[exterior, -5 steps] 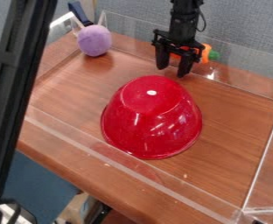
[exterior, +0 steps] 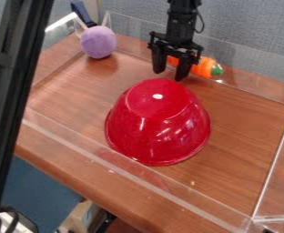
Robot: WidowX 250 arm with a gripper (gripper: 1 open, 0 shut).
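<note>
My black gripper (exterior: 171, 61) reaches down at the back of the wooden table, over an orange object with a green end (exterior: 206, 66), perhaps a toy carrot, which lies by the back wall. Its fingertips are at the left part of that object; whether they grip it I cannot tell. A large red upturned bowl (exterior: 158, 121) stands in the middle, in front of the gripper. A light purple ball (exterior: 97, 42) sits at the back left.
Clear low walls edge the wooden table (exterior: 248, 146). The left middle and right side of the table are free. A dark post runs down the left edge of the view.
My gripper has shifted left by a small distance, showing more of the orange object to its right. The bowl and ball are unchanged.
</note>
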